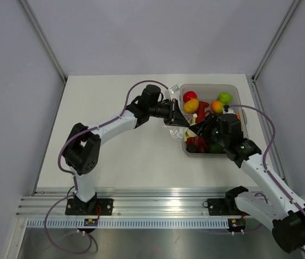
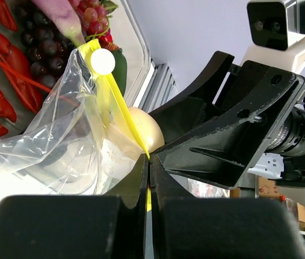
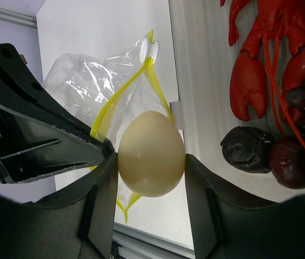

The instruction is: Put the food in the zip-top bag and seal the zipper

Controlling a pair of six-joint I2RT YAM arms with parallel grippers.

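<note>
A pale, egg-like food (image 3: pixel 152 154) sits between the fingers of my right gripper, which is shut on it. Behind it in the right wrist view is the clear zip bag (image 3: pixel 85 81), its mouth spread apart between two yellow zipper edges. My left gripper is shut on one yellow edge (image 2: pixel 121 108) of the bag, pinching it at the tips. In the left wrist view the egg (image 2: pixel 146 128) shows just past that edge, beside the right fingers. A white slider (image 2: pixel 102 62) is at the zipper's far end. From above, both grippers meet by the tray's left wall.
The grey tray (image 1: pixel 211 88) holds several toy foods, among them a red lobster (image 3: pixel 298 32), dark grapes (image 2: pixel 45 40), an orange (image 1: pixel 217 106) and a green apple (image 1: pixel 225 97). The white table (image 1: pixel 120 162) is clear to the left and front.
</note>
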